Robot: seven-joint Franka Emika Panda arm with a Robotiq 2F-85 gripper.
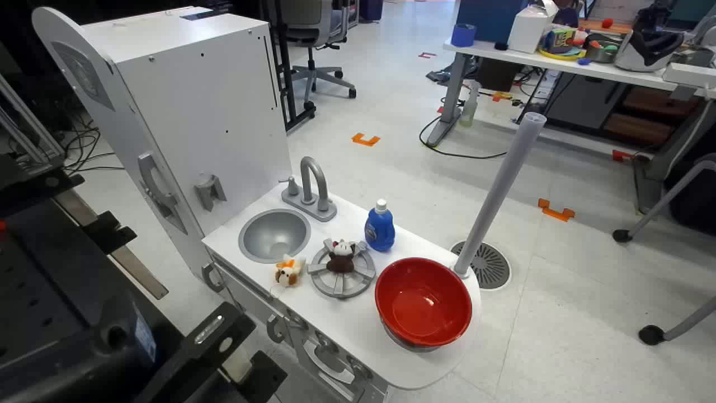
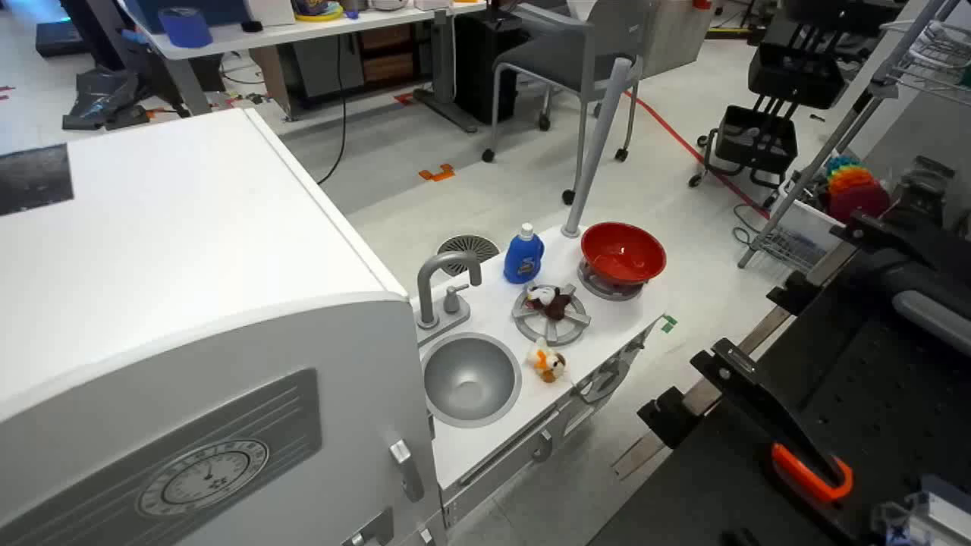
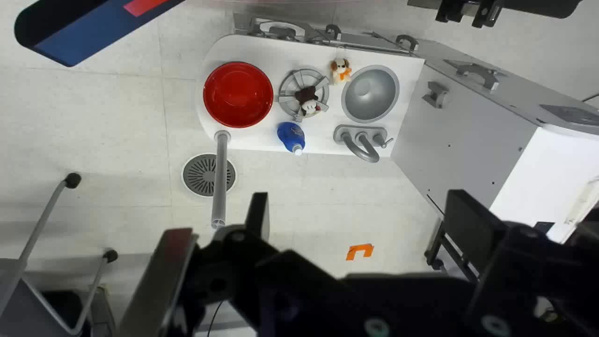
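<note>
My gripper shows only in the wrist view, its two black fingers wide apart and nothing held between them. It hangs high above a white toy kitchen counter [image 1: 362,322], well clear of everything on it. A red bowl [image 2: 623,252] rests on a grey burner at the counter's rounded end. On the other burner [image 3: 287,89] lies a small brown-and-white plush toy [image 1: 340,258]. A white-and-brown plush dog with orange at its neck [image 3: 340,70] lies between that burner and the grey sink [image 2: 471,381]. The blue bottle [image 1: 380,227] stands upright near the back edge.
A grey faucet [image 3: 361,138] rises behind the sink, and a tall white cabinet [image 1: 201,101] flanks that end. The grey upright pole [image 1: 500,191] stands at the corner behind the bowl. A black table [image 2: 846,391] is across a gap from the counter's front.
</note>
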